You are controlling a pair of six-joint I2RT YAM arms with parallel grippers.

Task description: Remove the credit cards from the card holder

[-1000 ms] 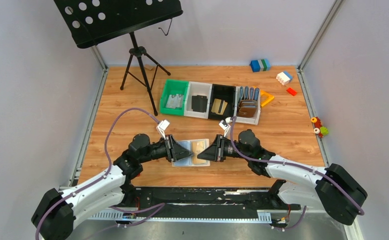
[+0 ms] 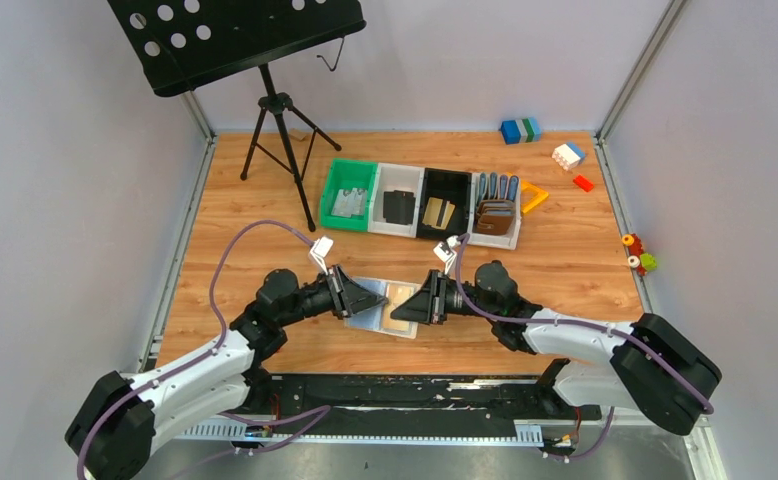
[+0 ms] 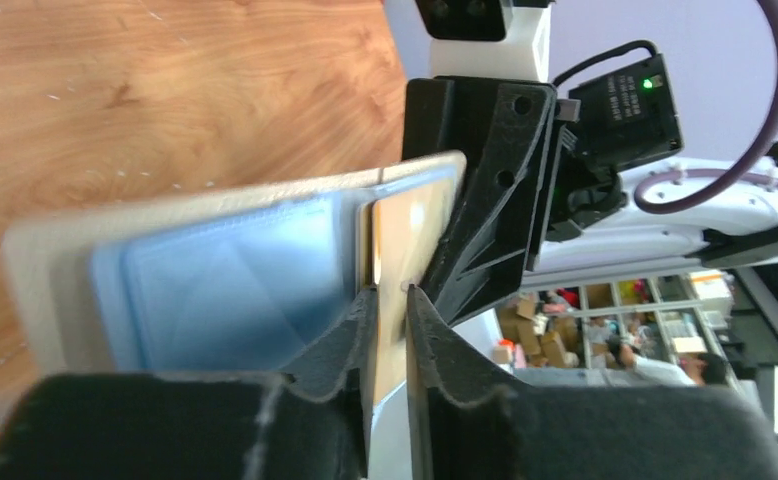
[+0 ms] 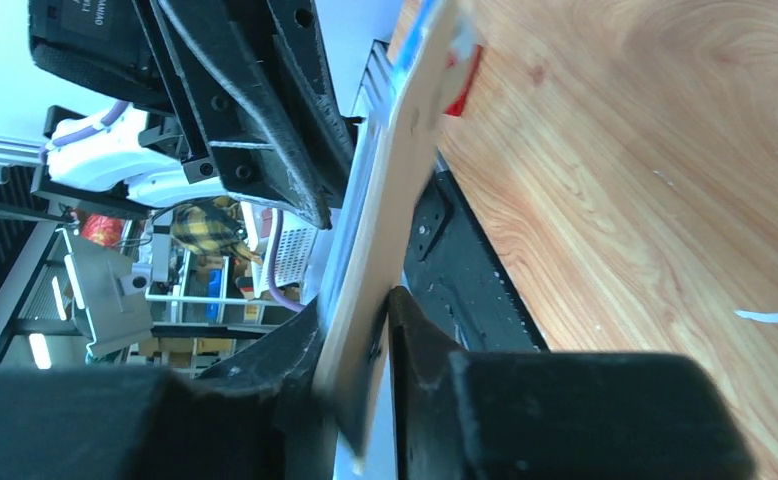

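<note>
An open card holder (image 2: 370, 319) with blue pockets and tan cards (image 3: 407, 235) is held between the two grippers above the front middle of the table. My right gripper (image 2: 400, 312) is shut on the holder, whose edge runs between its fingers in the right wrist view (image 4: 385, 300). My left gripper has its fingertips at the tan card in the holder's pocket, fingers slightly apart; whether the card is between them is unclear.
Behind stand green, white, black and light bins (image 2: 395, 175) with contents, and a music stand (image 2: 285, 120) at back left. Loose blocks (image 2: 567, 155) lie back right. Bare wood surrounds the arms.
Both arms have shifted very slightly, and the card holder with them; little else differs in the top view.
</note>
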